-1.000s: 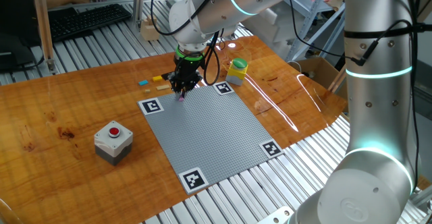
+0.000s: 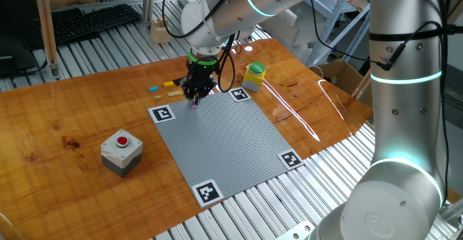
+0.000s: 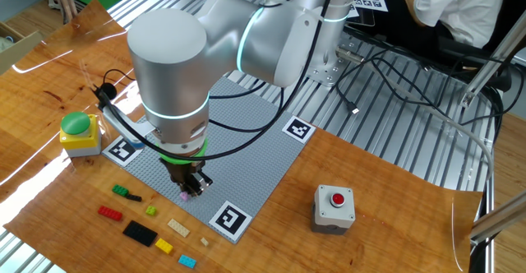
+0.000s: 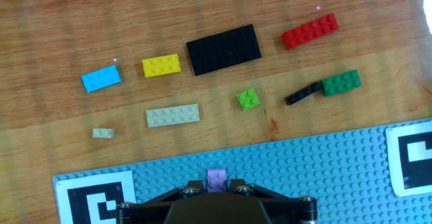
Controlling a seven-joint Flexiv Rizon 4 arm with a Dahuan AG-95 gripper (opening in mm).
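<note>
A small purple brick (image 4: 217,179) shows between the fingertips of my gripper in the wrist view, with a finger close against each side; the gripper looks shut on it. Below them is the studded baseplate (image 4: 270,160), near its edge on the loose-brick side. In exterior view 1 the gripper (image 2: 194,100) points down over the plate's far edge, the purple brick (image 2: 194,106) at its tips. Exterior view 2 also shows the brick (image 3: 184,196) under the gripper. Whether the brick touches the plate I cannot tell.
Loose bricks lie on the wood beyond the plate, among them a light green one (image 4: 248,99), a black one (image 4: 223,49) and a red one (image 4: 310,31). A red-button box (image 2: 121,152) and a green-button box (image 2: 254,76) flank the plate. Most of the plate is bare.
</note>
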